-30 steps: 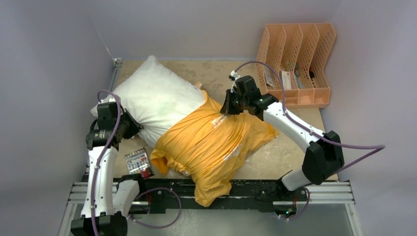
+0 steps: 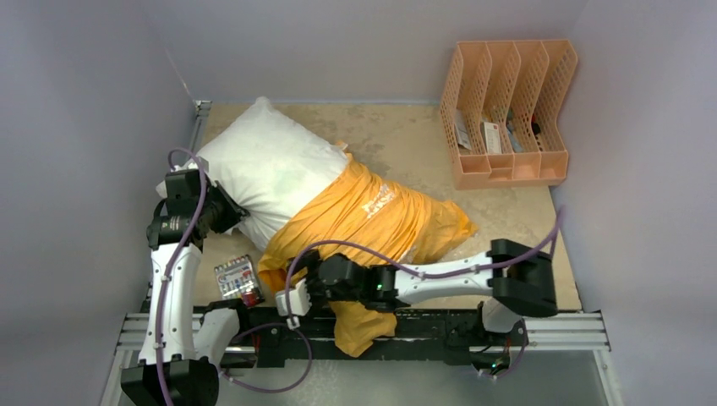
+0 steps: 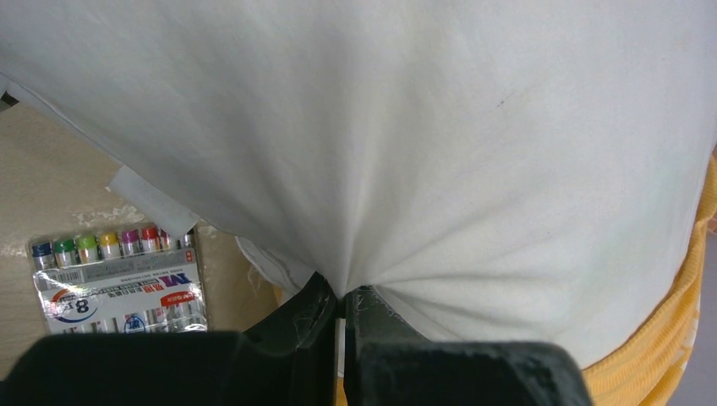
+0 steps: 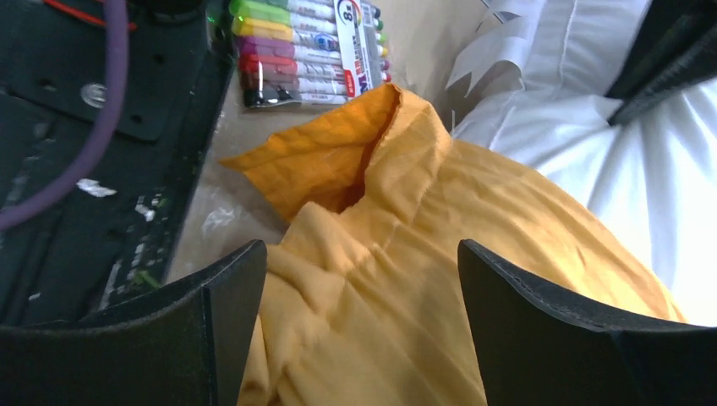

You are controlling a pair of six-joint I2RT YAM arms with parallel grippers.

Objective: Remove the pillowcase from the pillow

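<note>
About half of the white pillow (image 2: pixel 266 165) lies bare at the left of the table. The orange pillowcase (image 2: pixel 372 211) is bunched around its right part, with a loose flap hanging over the front edge. My left gripper is shut on a pinch of the white pillow, and folds fan out from its fingertips. Over the front part of the pillowcase my right gripper stands open. Orange cloth shows between and below its fingers, not clamped. The pillowcase's turned-up edge stands just ahead of it in the right wrist view.
A pack of markers (image 2: pixel 238 279) lies on the table between the left arm and the pillowcase. At the back right stands a pink divided organizer (image 2: pixel 511 169) holding small items. The table behind the pillowcase is clear.
My right gripper has come away from the pillowcase's upper right side and swung left and toward the front edge. The left arm holds almost still.
</note>
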